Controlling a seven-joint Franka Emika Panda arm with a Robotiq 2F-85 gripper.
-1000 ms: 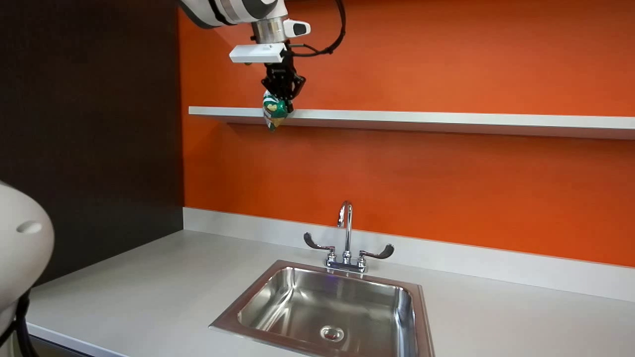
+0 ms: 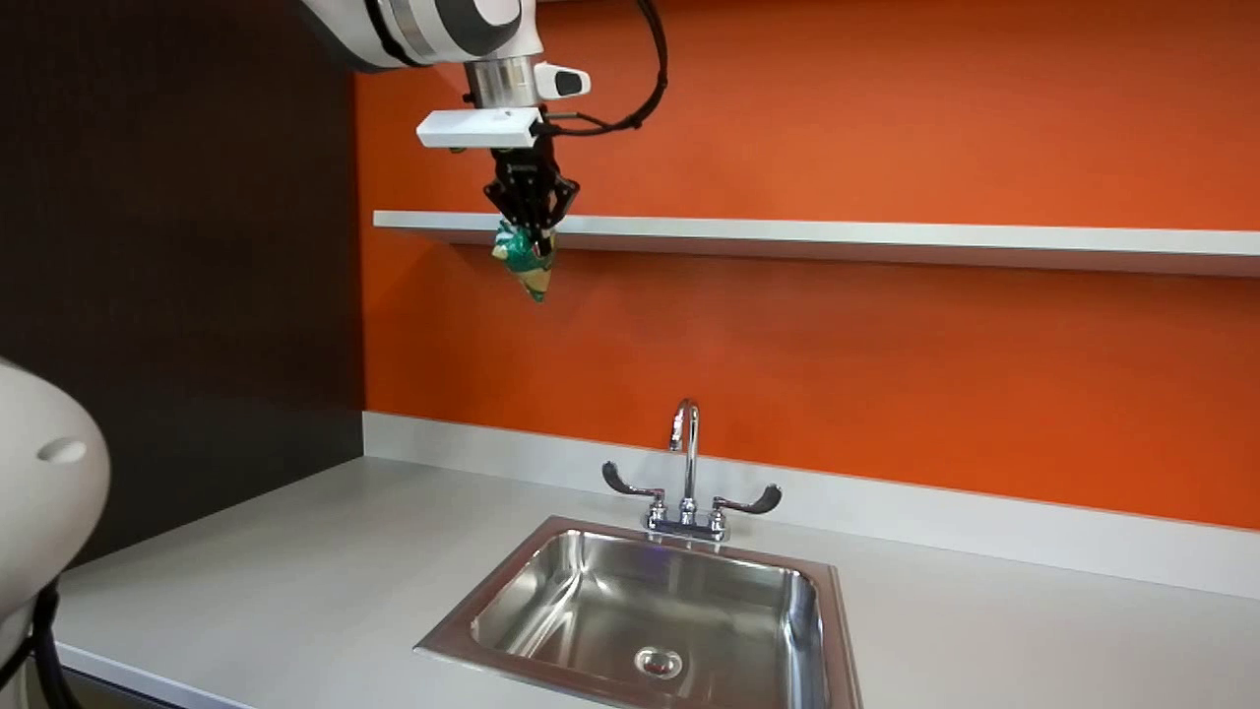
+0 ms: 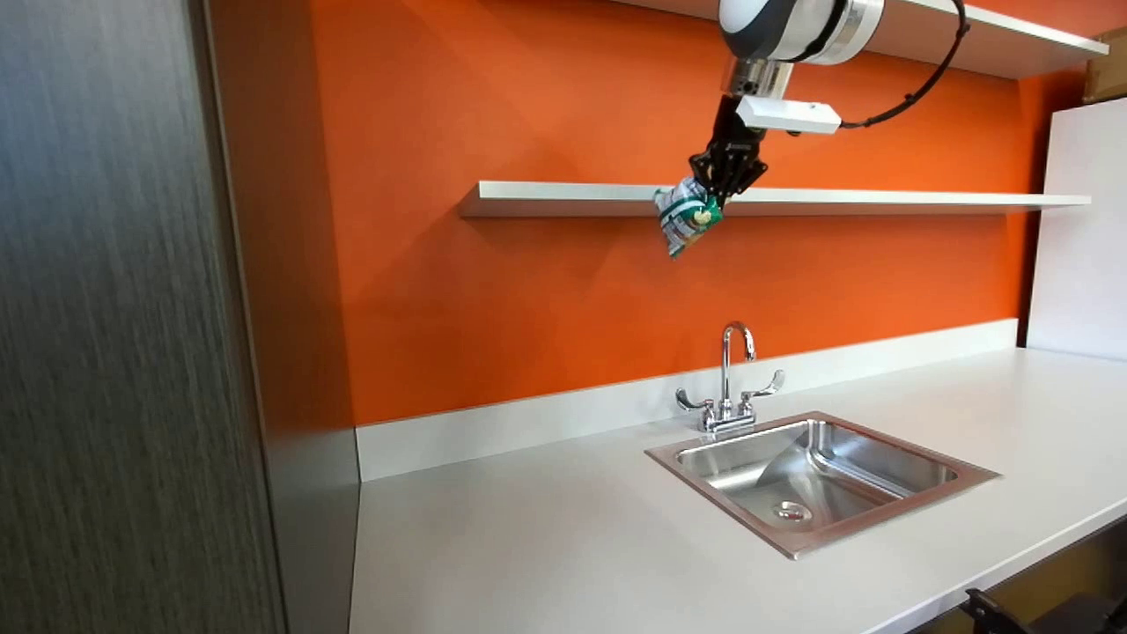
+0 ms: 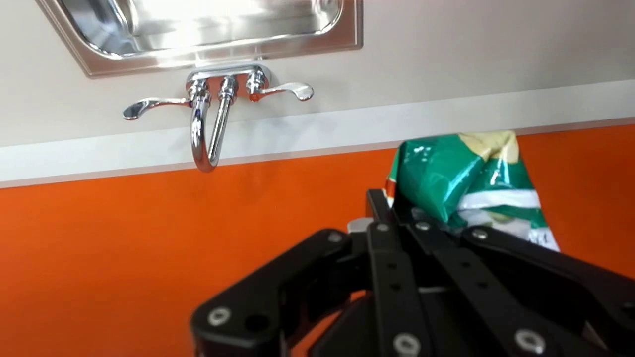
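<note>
A green, white and tan crinkled bag (image 2: 521, 258) hangs in mid-air, high above the counter, pinched by my shut gripper (image 2: 545, 248). From the other side, the bag (image 3: 684, 216) tilts down and to the left below the gripper (image 3: 723, 199). Up close in the wrist view, the glossy bag (image 4: 470, 181) bulges to the right of the fingertips. The gripper has its fingers close together, with the bag's edge caught at their tips. Part of the bag is hidden behind the fingers.
A white shelf (image 2: 886, 232) runs along the orange wall, close to the gripper's height in the picture. Below are the steel sink (image 2: 845, 638) and its faucet (image 2: 690, 467). The counter (image 3: 507, 549) is bare. A dark panel (image 2: 177, 260) closes the left side.
My gripper and the bag have moved left and downward in exterior view 1. The bag has turned somewhat and remains in the grip.
</note>
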